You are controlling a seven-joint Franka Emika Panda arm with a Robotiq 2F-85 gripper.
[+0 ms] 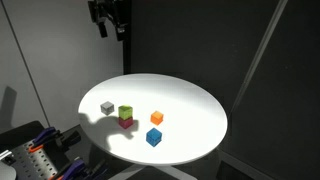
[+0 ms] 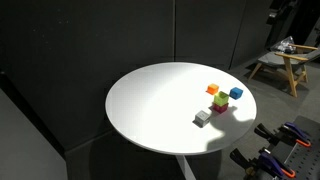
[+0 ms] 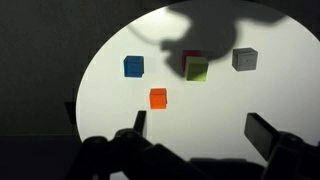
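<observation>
On the round white table (image 1: 165,90) a green cube (image 1: 125,112) rests on top of a magenta cube (image 1: 126,124). A grey cube (image 1: 107,108), an orange cube (image 1: 157,117) and a blue cube (image 1: 154,137) stand singly around that stack. High above the table, toward the back left in exterior view 1, hangs my gripper (image 1: 112,34), clear of every cube. In the wrist view its fingers (image 3: 262,135) are spread wide apart, so the gripper is open with only white table between them.
Much of the tabletop (image 2: 150,100) is bare, chiefly the left side in exterior view 2. Dark curtains stand behind it. A wooden chair (image 2: 285,65) is at the far right of that view, off the table.
</observation>
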